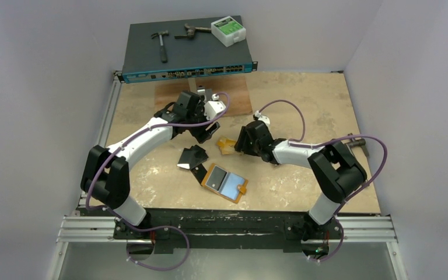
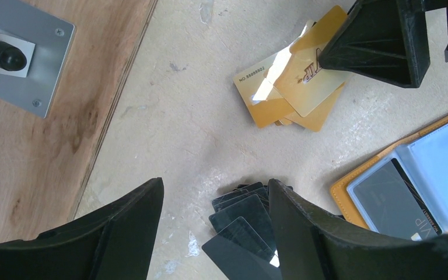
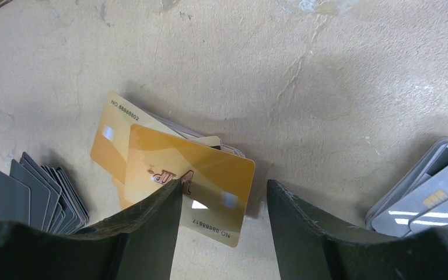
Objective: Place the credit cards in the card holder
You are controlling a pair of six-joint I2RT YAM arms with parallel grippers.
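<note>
A loose pile of gold cards lies mid-table. My right gripper stands open at that pile; its left finger overlaps the top gold card in the right wrist view, and no card is seen clamped. Farther back and left, my left gripper is open with nothing held. Black cards are fanned out on the table, partly behind its right finger in the left wrist view. The orange-edged card holder lies open near the front, a dark VIP card on its left side and pale blue on its right.
Silver cards lie to the right of the gold pile, hidden under the right arm from above. A wooden board with a metal fixture is at the back. A hammer rests on the network switch at the back. The front right of the table is clear.
</note>
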